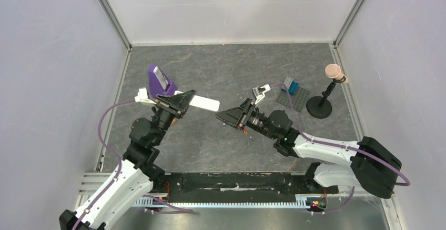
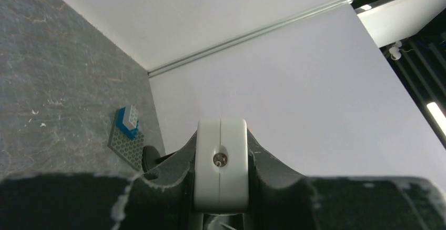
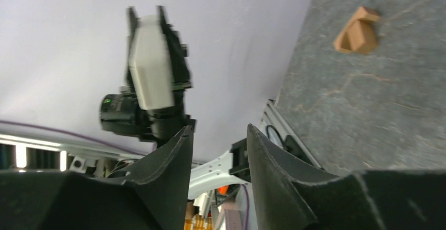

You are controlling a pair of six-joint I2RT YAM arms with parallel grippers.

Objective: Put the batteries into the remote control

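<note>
My left gripper [image 1: 186,99] is shut on the white remote control [image 1: 205,102], raised over the left-middle of the table; in the left wrist view the remote [image 2: 221,185] points end-on, a screw at its centre. My right gripper [image 1: 223,116] is apart from the remote, to its lower right, part open with nothing seen between its fingers; in the right wrist view the remote [image 3: 151,61] is blurred. Small orange items [image 1: 244,131] lie under the right gripper; whether they are batteries I cannot tell.
A purple holder [image 1: 163,82] stands at back left. A grey plate [image 1: 295,100] with a blue block and a black stand [image 1: 318,108] are at the right. The table [image 1: 221,67] is clear at the back middle.
</note>
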